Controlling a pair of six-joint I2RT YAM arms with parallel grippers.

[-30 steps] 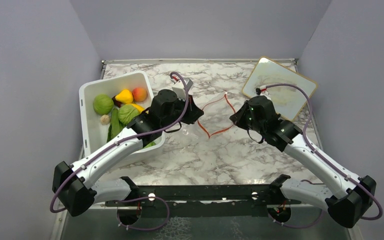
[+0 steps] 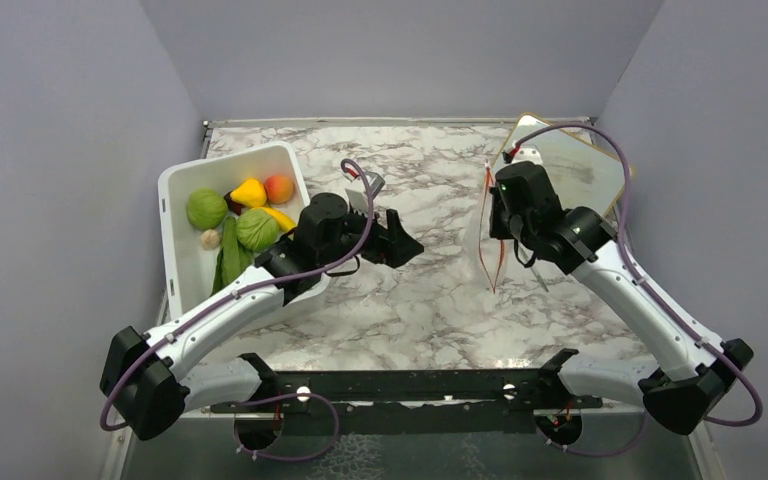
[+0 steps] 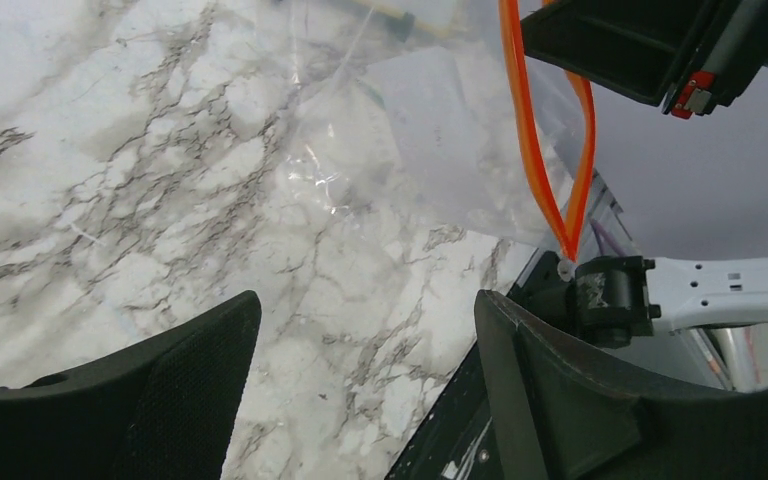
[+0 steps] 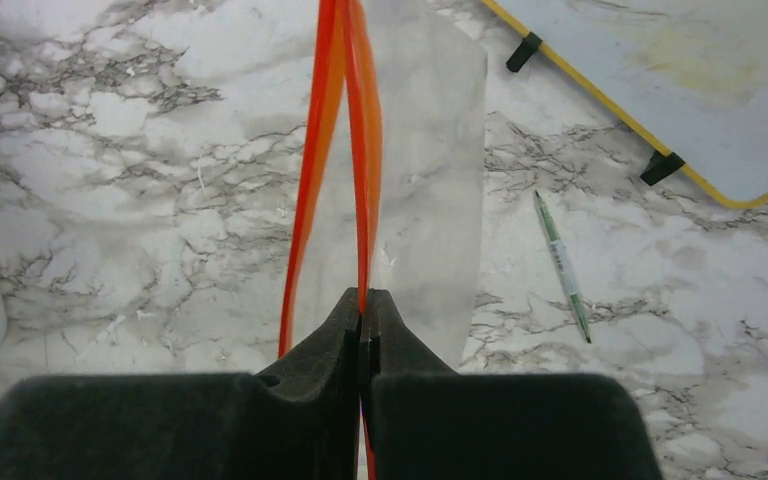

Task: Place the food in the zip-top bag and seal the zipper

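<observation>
The clear zip top bag [image 4: 430, 180] with its orange zipper [image 3: 525, 130] hangs from my right gripper, which is shut on its zipper edge; the bag's opening looks narrow. My left gripper stands open just left of the bag, nothing between its fingers. In the top view the white bin [image 2: 185, 280] at the left holds the food: cabbage [image 2: 205, 208], lettuce [image 2: 257, 228], garlic [image 2: 210, 240], a yellow pepper [image 2: 250, 192], a peach [image 2: 278, 189], long green vegetables [image 2: 230, 260] and other items partly hidden.
A yellow-edged board [image 2: 580, 170] lies at the back right, partly behind my right arm. A green pen [image 4: 563, 265] lies on the table right of the bag. The middle back and front of the marble table [image 2: 400, 320] are clear.
My right gripper has carried the bag to the right, away from the left one, and its opening has narrowed. My left gripper has opened and let go of the bag.
</observation>
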